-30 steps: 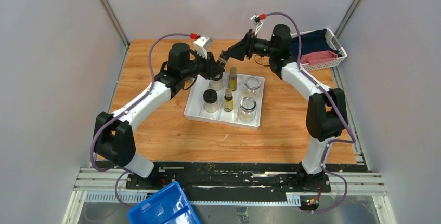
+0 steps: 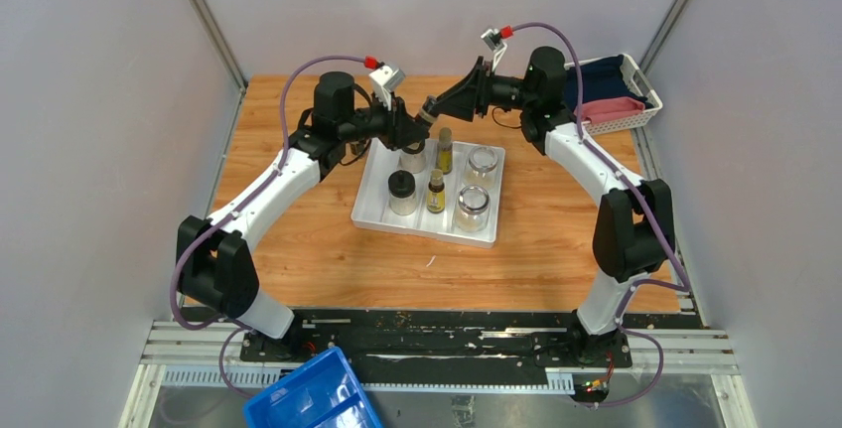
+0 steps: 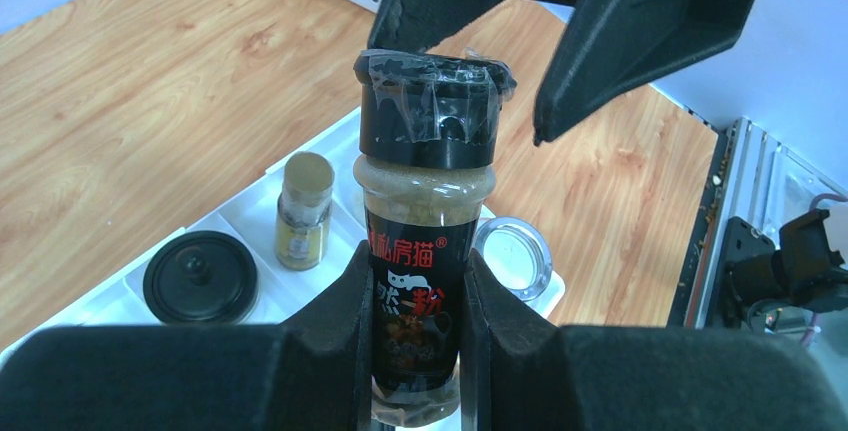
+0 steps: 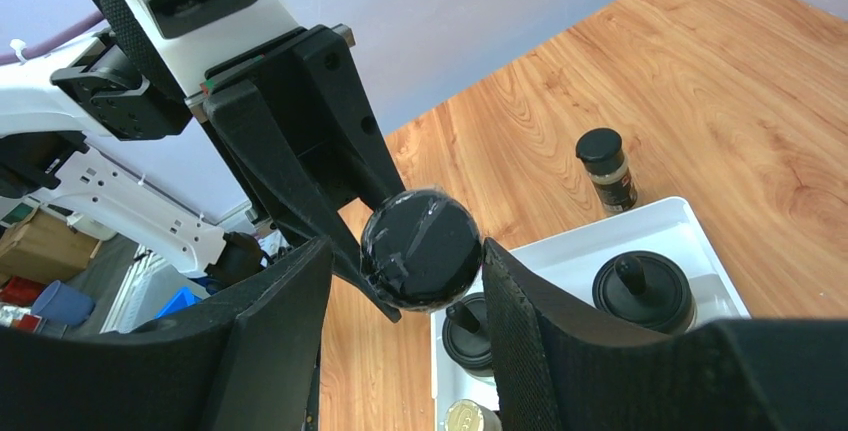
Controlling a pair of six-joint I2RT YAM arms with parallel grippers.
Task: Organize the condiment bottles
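A condiment bottle with a black taped cap and a black label is tilted above the white tray. My left gripper is shut on its lower body. Beside the cap, my right gripper stands open. The right wrist view shows the bottle's cap between its spread fingers, not clamped. A second black-capped bottle stands upright on the table outside the tray. In the tray are black-lidded jars, glass jars with clear lids, and slim yellow-labelled bottles.
A white basket with dark and pink cloth sits at the back right. A blue bin lies beyond the front edge. Bare wooden table surrounds the tray at the front and sides. Both grippers are very close together.
The left arm has shifted slightly toward the back with the bottle in its gripper. The right arm has moved slightly right and forward.
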